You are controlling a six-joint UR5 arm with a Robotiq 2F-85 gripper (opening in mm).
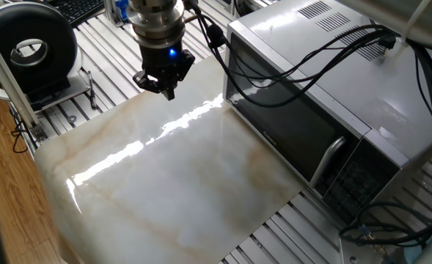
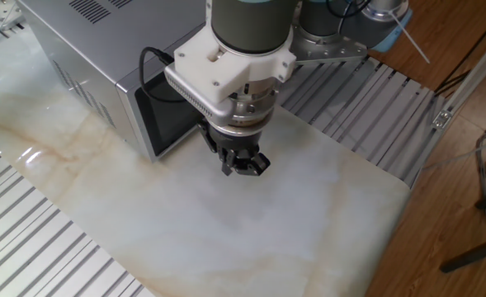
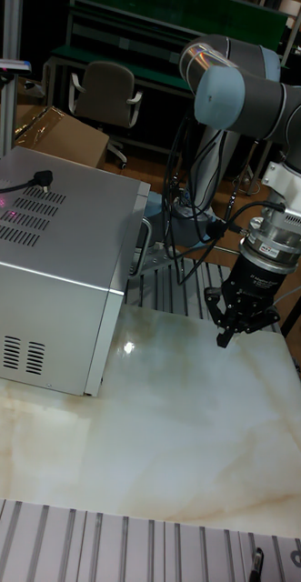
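My gripper (image 1: 169, 93) is black and hangs above the pale marbled board, its fingertips drawn together and nothing visible between them. In the second exterior view the gripper (image 2: 241, 169) stands near the microwave's door side, clear of it. The third exterior view has the gripper (image 3: 228, 336) to the right of the microwave, over the board's far part. The silver microwave (image 1: 362, 73) has its dark door (image 1: 274, 117) closed, with a curved handle (image 1: 328, 161) beside the control panel.
The marbled board (image 1: 164, 198) is bare, with free room in front of the microwave. Black cables (image 1: 304, 92) hang across the microwave. A round black device (image 1: 58, 44) stands on the slatted table (image 1: 109, 55) beyond the board.
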